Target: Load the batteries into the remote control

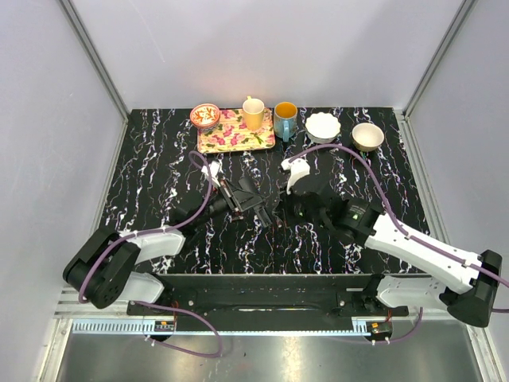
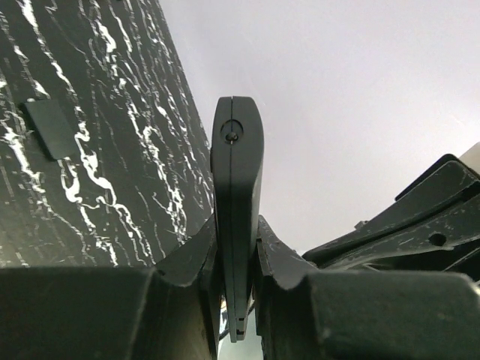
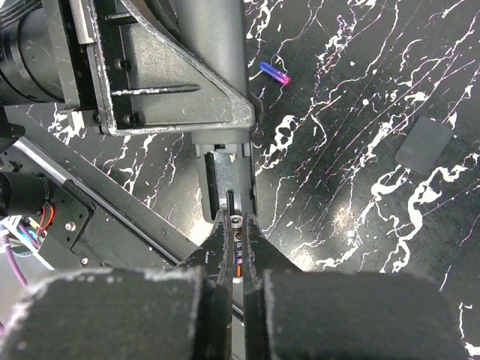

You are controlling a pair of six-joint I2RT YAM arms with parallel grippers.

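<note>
The dark remote control (image 2: 236, 172) is pinched in my left gripper (image 1: 242, 199), tilted above the table. Its bay (image 3: 223, 171) faces up and looks open in the right wrist view. A slim battery (image 3: 238, 255) is held between the fingertips of my right gripper, which is shut on it. The battery's upper end appears right at the lower end of the bay; whether it touches cannot be told. Beside the arms, a purple and blue battery (image 3: 275, 73) lies on the table, as does a flat dark cover (image 3: 424, 145).
Behind the arms is a floral tray (image 1: 231, 139) with a bowl (image 1: 204, 116) and a yellow mug (image 1: 253, 114). A blue mug (image 1: 285, 121) and white bowls (image 1: 322, 126) stand to its right. Marbled table to the far left is clear.
</note>
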